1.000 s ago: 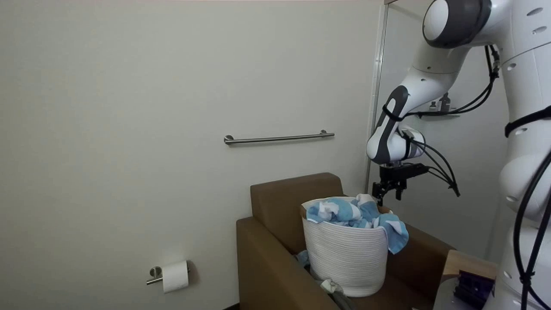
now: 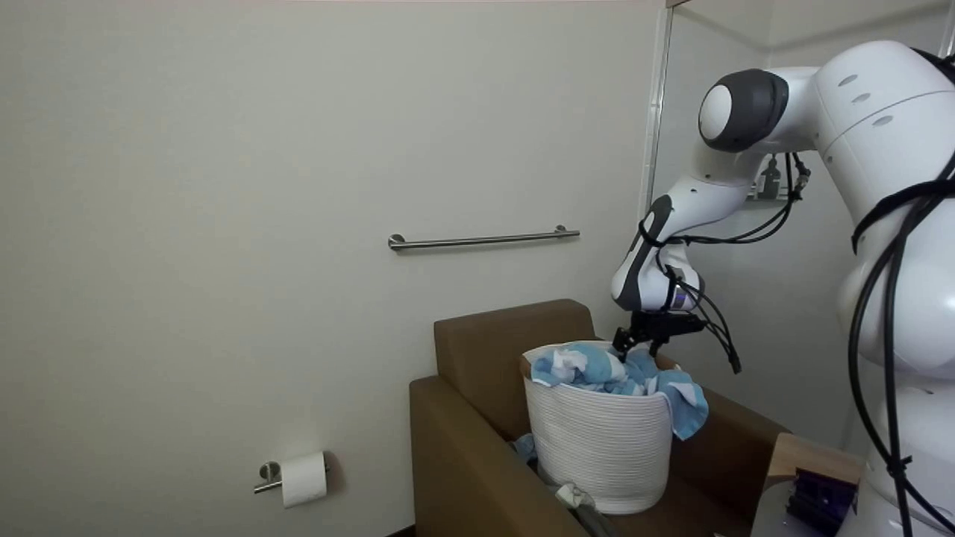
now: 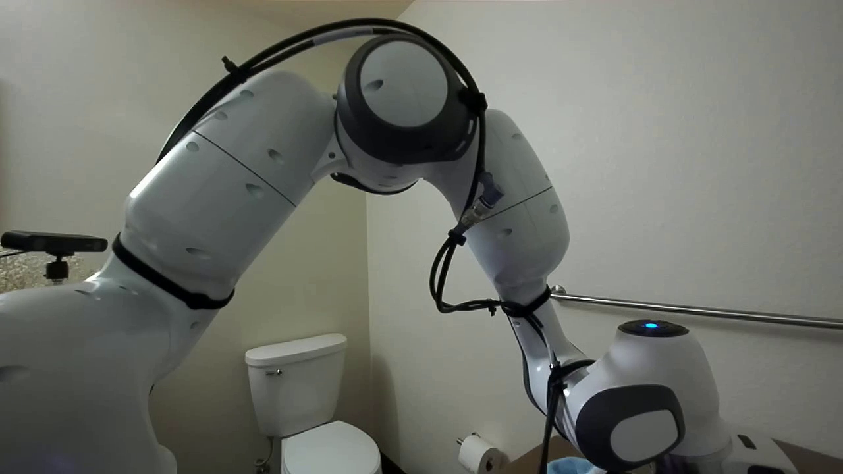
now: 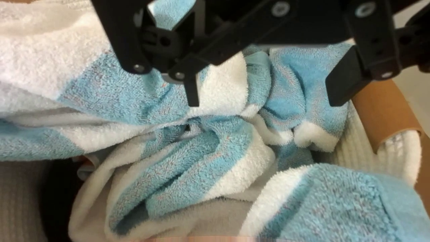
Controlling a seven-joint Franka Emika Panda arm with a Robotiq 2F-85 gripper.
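A white woven basket (image 2: 597,447) stands on the seat of a brown armchair. Blue-and-white towels (image 2: 582,367) are heaped in it, with one end draped over the right side of the rim. My gripper (image 2: 640,350) is at the top of the heap, toward the basket's back. In the wrist view the gripper is open, its fingers far apart above the bunched towel (image 4: 225,94). No cloth is visibly pinched between them; whether a fingertip touches the towel, I cannot tell. The second exterior view hides the gripper behind the arm.
The armchair (image 2: 474,447) surrounds the basket with its back and arms. A steel towel bar (image 2: 483,241) and a toilet paper roll (image 2: 304,479) are on the wall. In the wrist view a brown handle (image 4: 387,109) sits at the basket's right rim.
My gripper has moved down and to the left in the first exterior view, from above and right of the basket to the towel heap. Basket and chair have stayed put.
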